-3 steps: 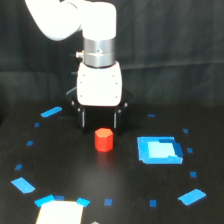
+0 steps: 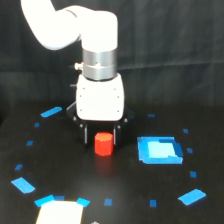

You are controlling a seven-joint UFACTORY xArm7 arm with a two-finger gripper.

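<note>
A small red block (image 2: 103,145) rests on the black table near the middle of the view. Directly above it is my white gripper (image 2: 102,133), pointing down. Its dark fingers stand apart, one to each side of the block's upper part, and they look open. Whether either finger touches the block cannot be made out against the dark background.
To the right lies a blue square tray (image 2: 142,152) with a pale patch inside. Blue tape strips (image 2: 22,185) and small blue squares mark the table. A white object (image 2: 60,212) is cut off at the bottom left edge.
My gripper has come down, and its fingers are now much closer to the red block. The block and the tray have stayed where they were.
</note>
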